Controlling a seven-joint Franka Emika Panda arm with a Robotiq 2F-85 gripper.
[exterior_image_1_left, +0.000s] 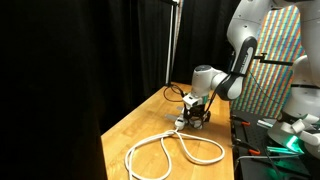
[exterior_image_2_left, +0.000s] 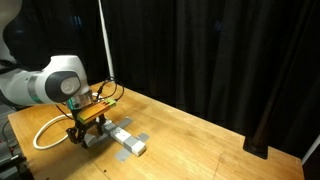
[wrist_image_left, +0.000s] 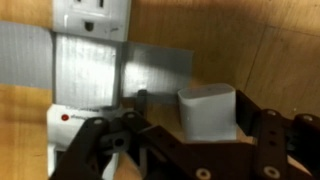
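A small white block, perhaps a plug (wrist_image_left: 208, 112), lies on the wooden table to the right of a white power strip (wrist_image_left: 92, 75) in the wrist view. My gripper is low over the table and part open. One finger is close to the block's right side; a gap shows between the other finger and its left side. Whether the closer finger touches the block cannot be told. In exterior view 1 the gripper (exterior_image_1_left: 194, 112) covers much of the strip's end. Exterior view 2 shows the strip (exterior_image_2_left: 125, 139) stretching out from under the arm.
Grey tape (wrist_image_left: 160, 70) fixes the strip to the table. A white cord (exterior_image_1_left: 130, 156) loops across the table in exterior view 1. Beyond the strip, the wooden tabletop (exterior_image_2_left: 215, 150) is bare except for a small black object near its back edge, with a black curtain (exterior_image_2_left: 200, 60) behind.
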